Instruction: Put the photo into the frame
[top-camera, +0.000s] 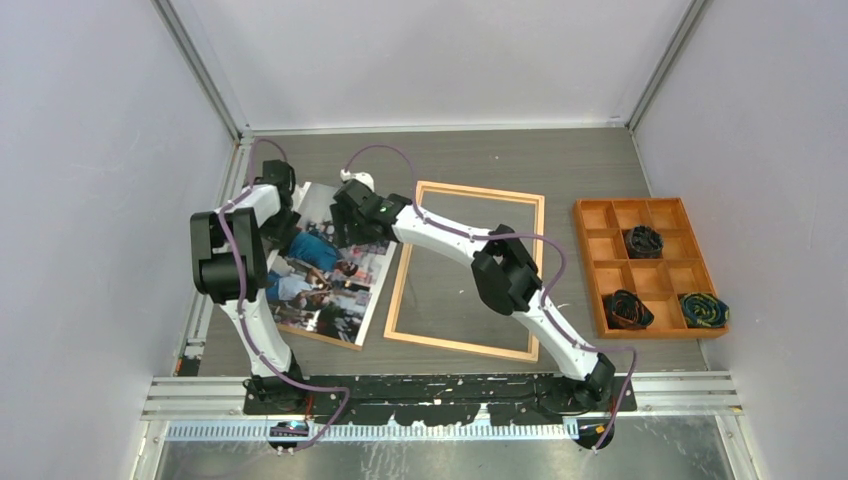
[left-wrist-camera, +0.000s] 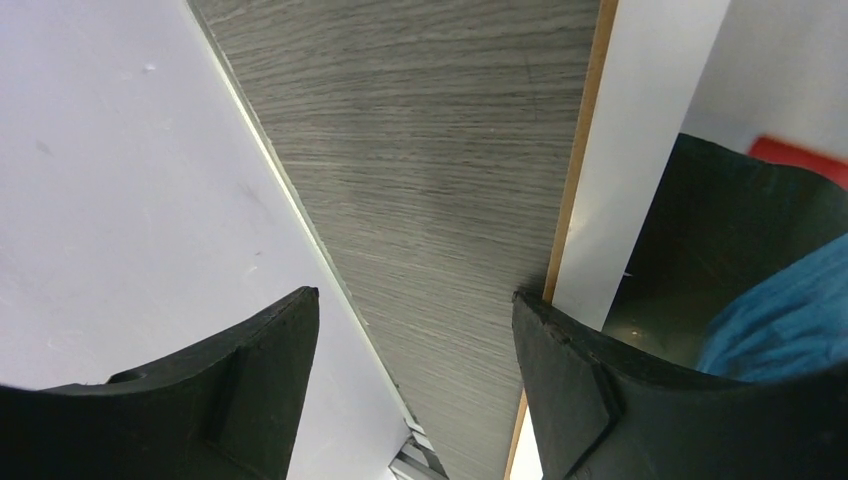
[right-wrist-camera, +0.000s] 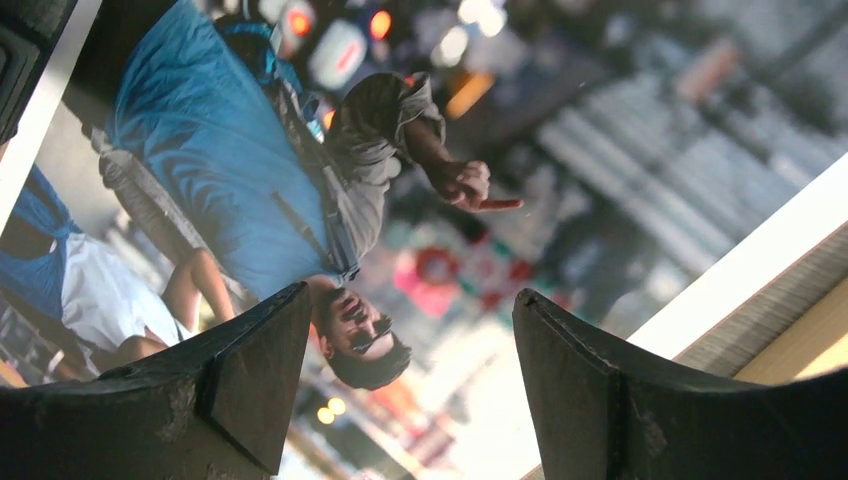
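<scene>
The photo (top-camera: 345, 292), a mounted print with white borders, lies slightly turned at the left of the table. Below its bottom edge a strip of wood shows. To its right is the empty wooden frame (top-camera: 400, 290), crossed by my right arm. My left gripper is open at the photo's left edge, its right finger (left-wrist-camera: 560, 380) against or just over that edge and bare table between the fingers. Over the photo's upper part hangs my right gripper, open, with only the printed surface seen between its fingers. Whether it touches the photo I cannot tell.
An orange compartment tray (top-camera: 590, 270) with several dark coiled bundles stands at the right. A white wall (left-wrist-camera: 150, 200) runs close beside my left gripper. Bare table (top-camera: 480, 160) lies behind the frame.
</scene>
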